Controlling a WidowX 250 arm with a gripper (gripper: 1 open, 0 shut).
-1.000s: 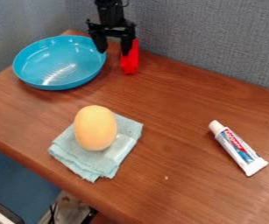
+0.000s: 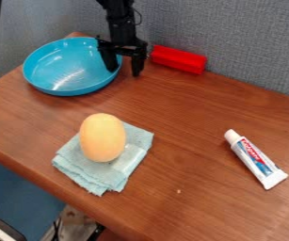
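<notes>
My black gripper [image 2: 121,58] hangs open at the back of the table, over the right rim of a blue plate [image 2: 61,73]. A red block [image 2: 180,58] lies just right of it, along the grey back wall. An orange egg-shaped object [image 2: 103,136] rests on a folded light-blue cloth [image 2: 76,166] at the front left. A white toothpaste tube [image 2: 255,158] lies on the right of the table.
The wooden table [image 2: 184,122] is clear through its middle and front right. Its left front edge drops to a blue floor. Grey padded walls bound the back.
The red block, partly behind the gripper a second ago, now shows lengthwise to its right. The gripper has shifted slightly.
</notes>
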